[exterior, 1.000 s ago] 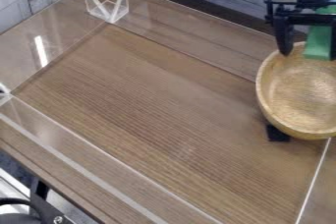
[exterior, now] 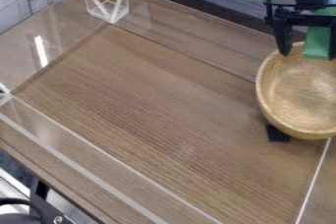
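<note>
My gripper (exterior: pixel 305 29) is at the top right, open, over the back of a round tan wooden bowl (exterior: pixel 294 107). A green object (exterior: pixel 316 45) is at the bowl's back edge, partly behind the gripper; whether it lies between the fingers I cannot tell. A small dark block (exterior: pixel 277 134) shows under the bowl's front left.
The wooden table (exterior: pixel 132 100) is clear across the middle and left. A clear V-shaped plastic bracket stands at the back left, and a black cable or ring lies at the bottom left, off the table.
</note>
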